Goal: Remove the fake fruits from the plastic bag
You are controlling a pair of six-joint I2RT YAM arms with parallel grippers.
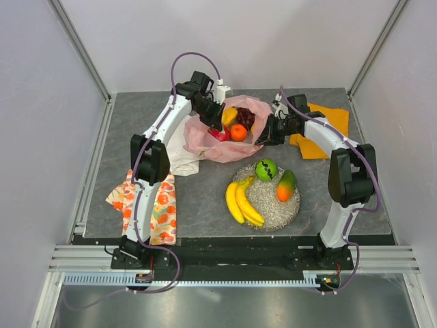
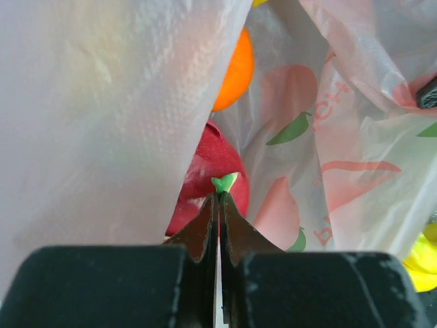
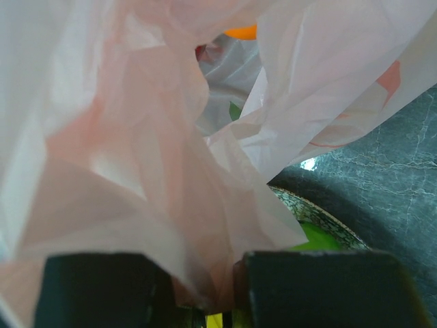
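The translucent pinkish plastic bag [image 1: 218,154] lies open at the back of the table. Inside it are a red fruit with a green stem [image 2: 212,171], an orange [image 1: 238,132], a yellow fruit [image 1: 229,115] and dark grapes [image 1: 246,117]. My left gripper reaches into the bag and is shut, its tips right at the green stem; whether they pinch it is unclear. At the bag's right edge is my right gripper [image 1: 263,141]. Bag film [image 3: 205,266] gathers between and over its fingers in the right wrist view, hiding how they stand.
A round speckled plate [image 1: 276,212] in front holds bananas [image 1: 247,205], a green watermelon [image 1: 266,169] and a mango [image 1: 286,186]. White cloth [image 1: 181,157] and patterned cloth [image 1: 162,212] lie left, orange cloth [image 1: 328,123] right.
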